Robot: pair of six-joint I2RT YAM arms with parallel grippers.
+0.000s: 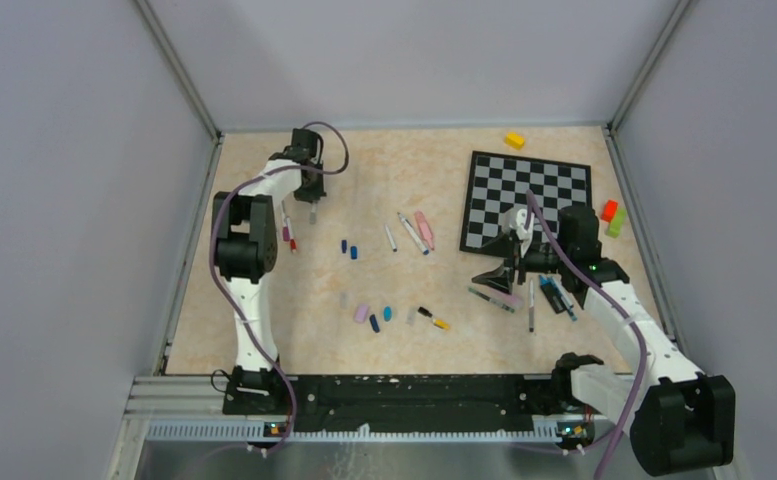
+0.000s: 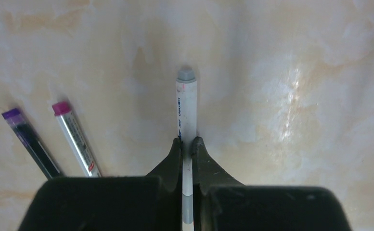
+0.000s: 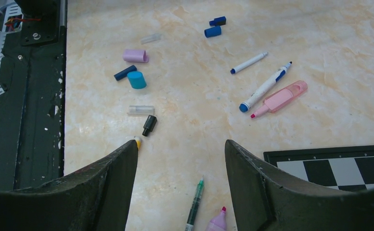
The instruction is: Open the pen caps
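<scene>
A white pen (image 2: 187, 106) with a grey end stands out in the left wrist view. My left gripper is shut on its barrel, one finger against each side. Its lower grey end shows between the fingers, near the gripper's body. From above, only the near part of that pen (image 1: 313, 213) shows below the gripper. My right gripper stands open over the right side of the table, nothing between its fingers. Below it lie a green pen (image 3: 194, 207) and a purple highlighter (image 3: 217, 224), both with tips bare.
Two pens, one purple-ended (image 2: 31, 142) and one magenta-ended (image 2: 76, 137), lie left of the held pen. Uncapped markers (image 1: 413, 233) and a pink highlighter (image 1: 424, 229) lie mid-table. Several loose caps (image 1: 362, 313) are scattered near the front. A checkered board (image 1: 481, 160) is at the back right.
</scene>
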